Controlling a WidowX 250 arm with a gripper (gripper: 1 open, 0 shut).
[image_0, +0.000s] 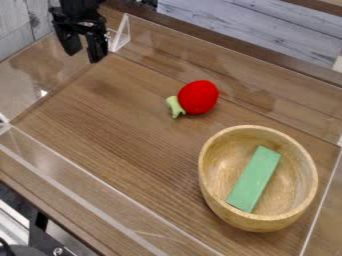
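My gripper (82, 45) hangs at the top left of the camera view, over the back left of the wooden table (107, 150), open. A red round object (199, 97) lies right of centre, with a small pale green piece (175, 106) at its lower left. At the lower right a wooden bowl (227, 200) holds a green bar-shaped block (254, 179).
The left and middle of the table are clear. The table's edge runs along the left and back. Nothing lies directly under the gripper.
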